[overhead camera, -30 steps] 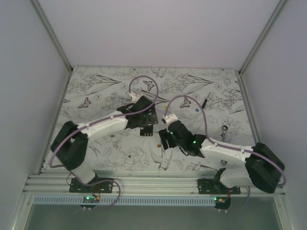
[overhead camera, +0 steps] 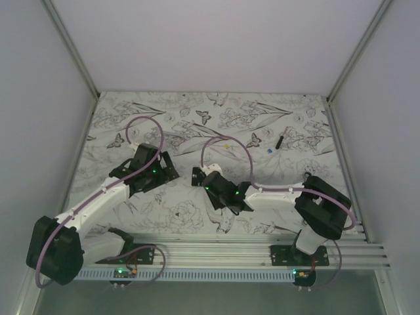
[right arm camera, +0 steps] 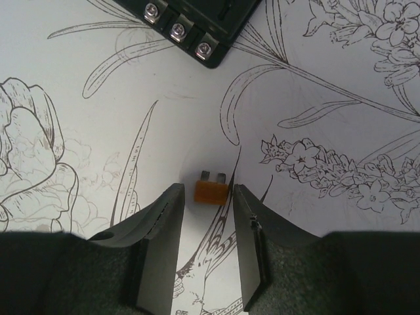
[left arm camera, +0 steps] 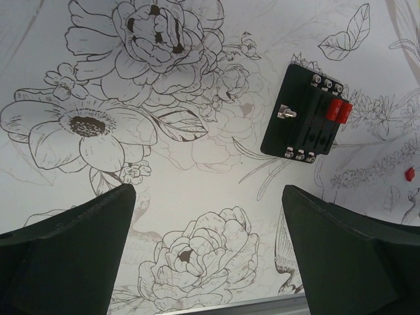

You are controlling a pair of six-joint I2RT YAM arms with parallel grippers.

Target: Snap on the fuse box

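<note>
The black fuse box lies on the floral-patterned board (overhead camera: 164,210), with red fuses on it; its lower edge with screw terminals shows at the top of the right wrist view. An orange fuse (right arm camera: 211,192) lies flat below it, prongs toward the box, between the tips of my right gripper, which is part open around it. My left gripper is open and empty, off to the left of the fuse box in the top view.
A small red fuse (left arm camera: 410,174) lies apart. A black pen-like item (overhead camera: 279,142), a blue piece (overhead camera: 270,151) and a yellow piece (overhead camera: 226,146) lie at the back right.
Both arms have moved left; the left one has moved away from the fuse box toward the left and front, and the right one has come in just beside the box.
</note>
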